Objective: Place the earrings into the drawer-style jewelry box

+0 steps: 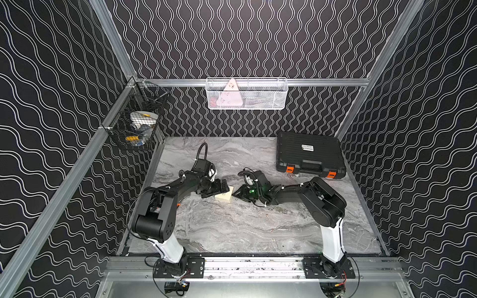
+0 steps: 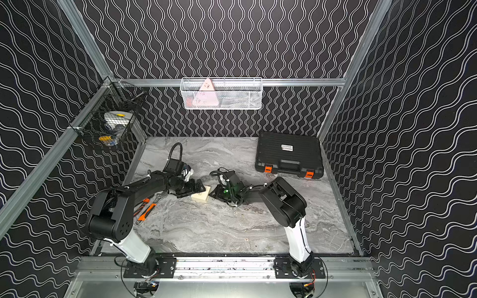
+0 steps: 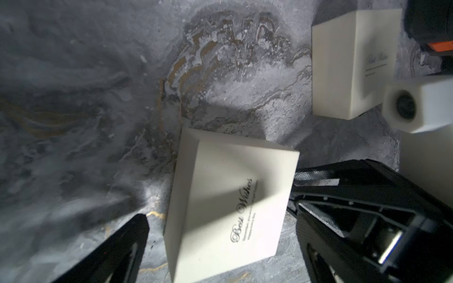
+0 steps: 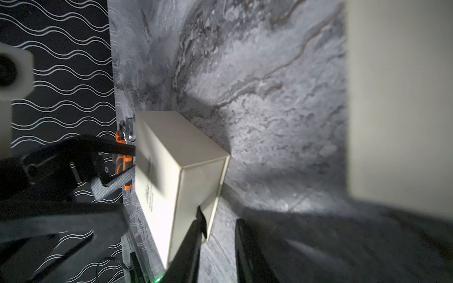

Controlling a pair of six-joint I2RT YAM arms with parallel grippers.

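A cream drawer-style jewelry box (image 3: pixel 231 202) printed "Best Wishes" lies on the marble table. My left gripper is open, its fingers (image 3: pixel 113 254) spread on either side of the box. In the right wrist view, the box's end face (image 4: pixel 195 193) carries a small black pull tab (image 4: pixel 202 221). My right gripper is partly open at that end, with the tab close to its left finger (image 4: pixel 187 252); whether they touch, I cannot tell. No earrings can be made out in these frames.
A second, similar cream box (image 3: pixel 354 61) stands beside the right gripper. Orange-handled tools (image 2: pixel 146 211) lie to the left, and a black case (image 1: pixel 310 154) sits at the back right. The table's front area is clear.
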